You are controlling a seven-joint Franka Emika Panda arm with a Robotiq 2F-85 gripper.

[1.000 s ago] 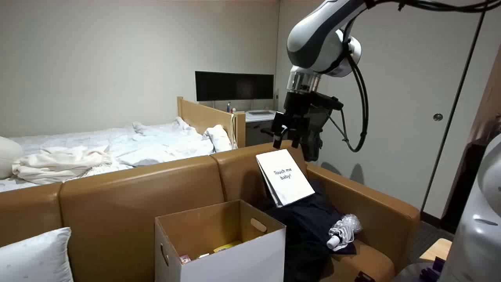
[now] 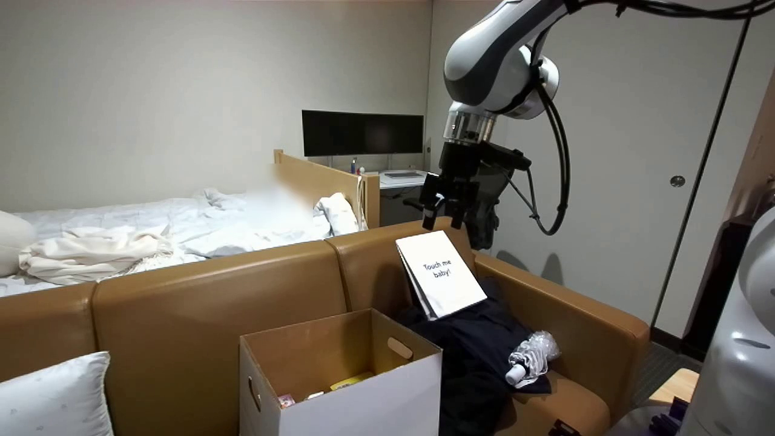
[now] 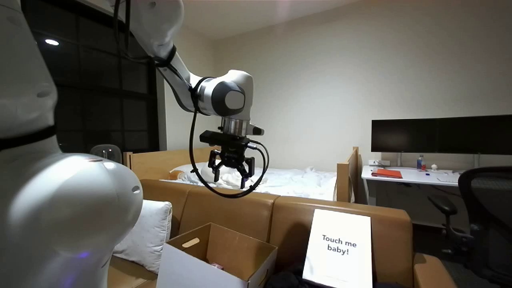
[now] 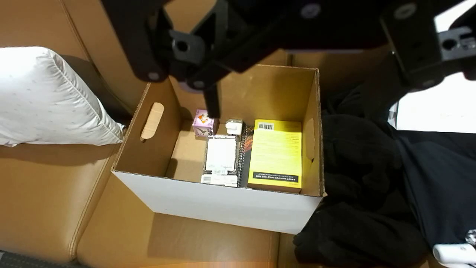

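High above the couch, my gripper [image 3: 230, 180] hangs pointing down, open, its two fingers apart with nothing between them. The wrist view looks down on an open cardboard box [image 4: 223, 203], white outside and brown inside, well below the gripper. Lying in it are a yellow book [image 4: 276, 154], a dark spiral notebook [image 4: 244, 160] partly under it, a small pink box [image 4: 204, 123], a white plug-like block [image 4: 234, 126] and a white-faced pack [image 4: 221, 154]. A white sign [image 2: 441, 276] reading "Touch me baby!" leans against the couch back, right of the box.
Dark clothing [image 4: 357, 165] lies right of the box, with a clear-and-white bundled item [image 2: 534, 357] on it. A white pillow [image 4: 53, 100] rests to the left. The brown couch [image 2: 218, 290] has a bare seat patch between pillow and box. Behind it stands a bed [image 3: 297, 180].
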